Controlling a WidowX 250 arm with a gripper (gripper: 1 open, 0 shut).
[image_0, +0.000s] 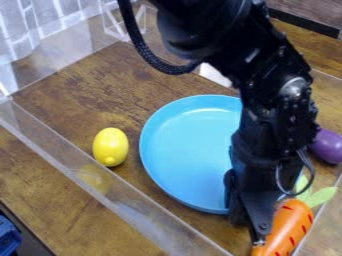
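My black gripper (261, 205) is low at the right side of the camera view, over the near right edge of a blue plate (187, 145). An orange carrot (283, 228) with a pale green top lies just to its right, at the bottom edge. The fingertips are dark and partly hidden, so whether they are open or shut, or touch the carrot, is unclear.
A yellow lemon (111, 146) lies left of the plate. A purple object (331, 145) is at the right, partly behind the arm. Clear plastic walls border the wooden surface, with bare room at the upper left.
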